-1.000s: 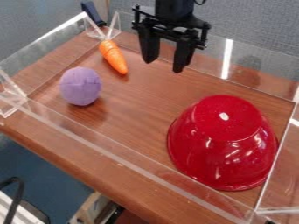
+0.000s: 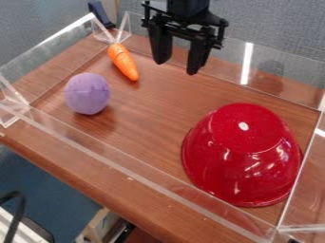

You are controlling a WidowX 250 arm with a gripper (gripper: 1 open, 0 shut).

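Observation:
My black gripper (image 2: 180, 52) hangs over the back middle of the wooden table, its two fingers spread open with nothing between them. To its left a small orange carrot (image 2: 122, 61) lies on the table. A purple ball (image 2: 87, 93) sits at the left, below the carrot. A large red upturned bowl (image 2: 241, 152) rests at the front right, below and right of the gripper.
Clear low walls (image 2: 38, 121) ring the wooden table (image 2: 152, 133). The middle of the table is bare. A dark blue object (image 2: 99, 14) stands at the back left corner.
My gripper has shifted very slightly; the carrot, ball and bowl have not moved.

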